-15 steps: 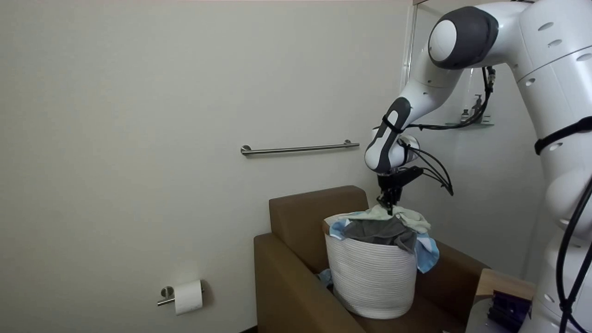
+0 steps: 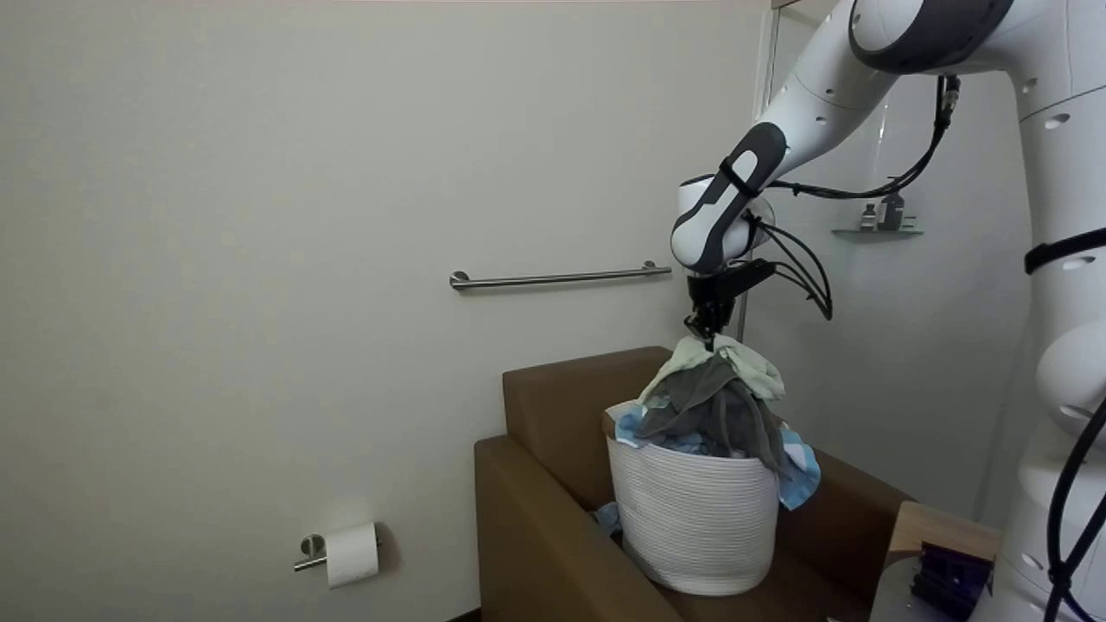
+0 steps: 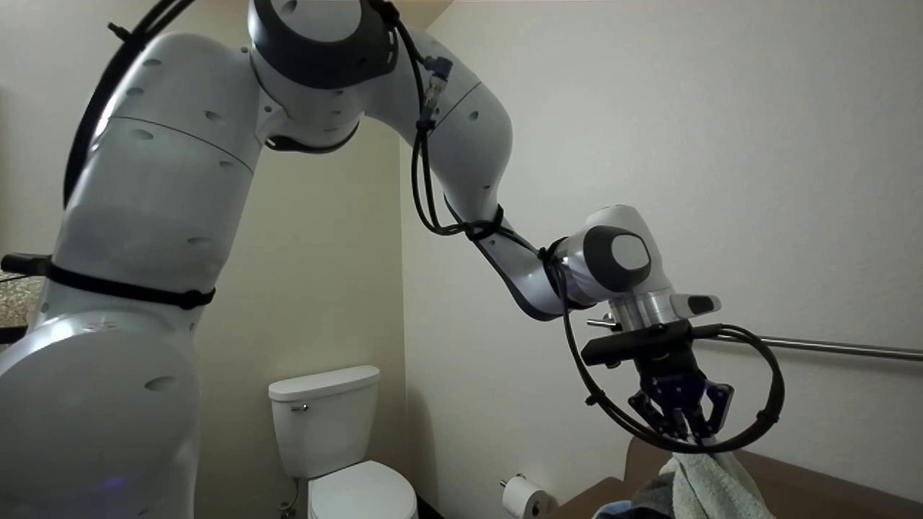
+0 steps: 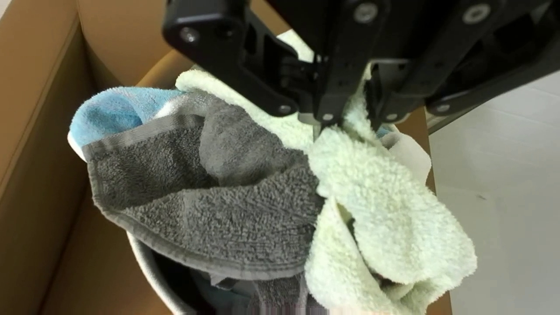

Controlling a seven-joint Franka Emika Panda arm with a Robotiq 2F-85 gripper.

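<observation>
A pale green towel (image 4: 399, 210) is pinched in my gripper, which is shut on it above the basket. In exterior view 1 the pale towel (image 2: 754, 370) is drawn up to a peak under the gripper (image 2: 709, 340). Beside and partly under it a dark grey towel (image 2: 705, 404) is lifted too; whether the fingers also catch it I cannot tell. Blue-and-white cloth (image 2: 798, 472) hangs over the rim of the white woven basket (image 2: 692, 518). Exterior view 2 shows the gripper (image 3: 692, 437) above the pale towel (image 3: 714, 489), with the basket out of sight.
The basket stands on a brown armchair (image 2: 560, 518) against the wall. A metal towel bar (image 2: 560, 278) is on the wall to its left, with a toilet paper roll (image 2: 352, 554) lower down. A wooden-edged table (image 2: 938, 527) stands at the right.
My gripper has risen and shifted slightly left in exterior view 1. The pale towel came up with it into a peak, and the grey towel rose alongside. The basket stayed put.
</observation>
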